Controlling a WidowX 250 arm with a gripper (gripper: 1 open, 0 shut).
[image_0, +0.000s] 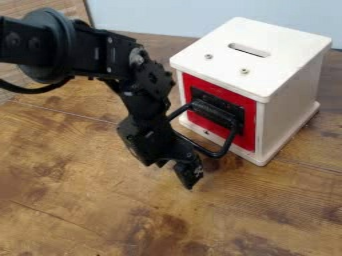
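A white box (293, 80) with a red front panel (250, 137) stands on the wooden table at the right, with a slot on its top and a black fitting on the red face. From that fitting a black bar handle (214, 152) sticks out forward and low. The black gripper (189, 174) points down just left of and in front of the handle, close to it and partly overlapping it in view. Whether it touches the handle, and whether its fingers are open or shut, is unclear.
Bare wooden table (107, 210) fills the front and left. A pale wall stands behind the box, and a wooden panel is at the upper left behind the arm.
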